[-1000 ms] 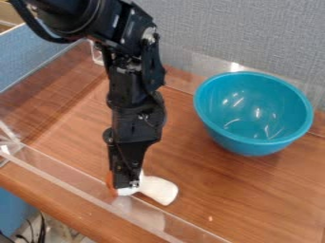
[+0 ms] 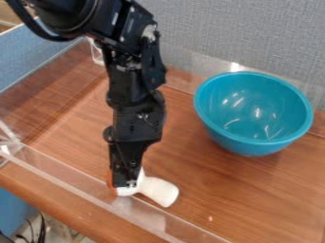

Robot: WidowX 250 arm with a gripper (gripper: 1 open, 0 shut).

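My black gripper point(image 2: 127, 180) reaches down to the front of the wooden table, shut on a white cylindrical object point(image 2: 159, 190) with some orange at its left end, which lies near the table's front edge. The gripper covers the left part of the object, so its fingertips are hard to make out.
A turquoise bowl point(image 2: 254, 112) stands at the back right. A clear low rail runs along the table's front edge point(image 2: 64, 180). The wood point(image 2: 57, 109) to the left of the arm is clear, as is the front right. A grey wall stands behind.
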